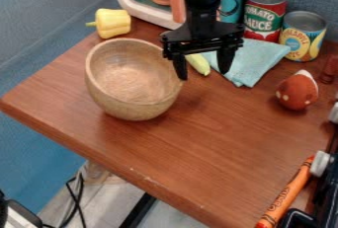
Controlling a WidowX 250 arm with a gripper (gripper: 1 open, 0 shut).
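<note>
The black gripper (203, 66) hangs over the table just behind and right of a wooden bowl (132, 79), its fingers pointing down, apparently apart. A pale yellow-green object (199, 61), perhaps a banana or corn, lies beneath it, partly hidden by the fingers. A light blue cloth (254, 62) lies to its right. Whether anything is between the fingertips is hard to tell.
At the back stand a toy microwave (145, 0), a tomato sauce can (263, 17) and another can (302, 37). A yellow pepper (111, 23) is back left; a red egg-shaped toy (297, 92) and an orange crayon (291, 192) are right. The front middle is clear.
</note>
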